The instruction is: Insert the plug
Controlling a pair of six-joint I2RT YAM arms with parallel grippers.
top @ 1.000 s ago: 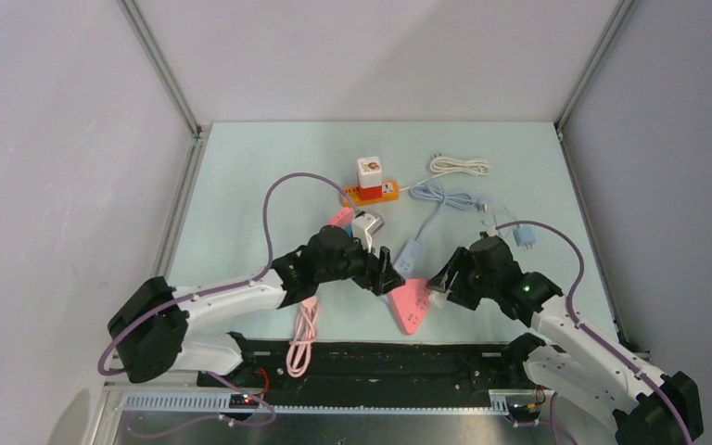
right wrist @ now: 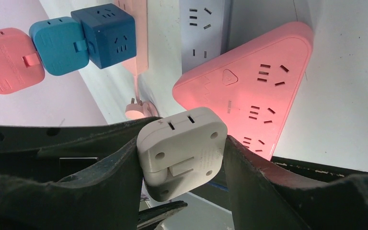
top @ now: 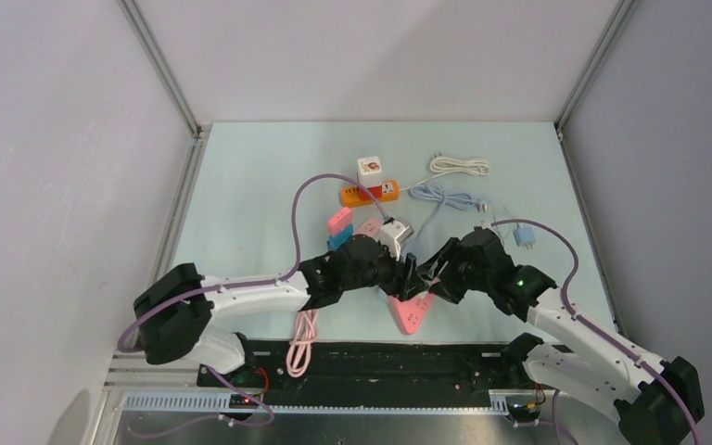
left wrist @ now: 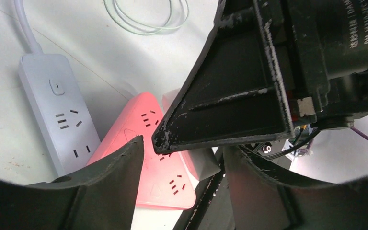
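Observation:
A white plug adapter [right wrist: 184,153] with two slots on its edge is pinched between the fingers of my right gripper. My left gripper is open, its fingers on either side of the gap where the right gripper's black finger [left wrist: 220,120] crosses. Behind that finger, part of the plug shows grey-white in the left wrist view. From above, both grippers meet over the pink triangular power strip [top: 412,315], hiding most of the plug. That strip's socket holes [right wrist: 263,72] face up, and nothing sits in the ones I can see.
A pale blue strip [left wrist: 60,105] lies against the pink one. To the left, blue [right wrist: 104,36] and pink cube adapters [right wrist: 10,60] stand close together. An orange strip [top: 356,197] carries a white cube [top: 370,171] farther back. The table's right side is mostly clear.
My left gripper has moved right, up to the right gripper and the plug. The right gripper has shifted slightly up and left, still carrying the white plug.

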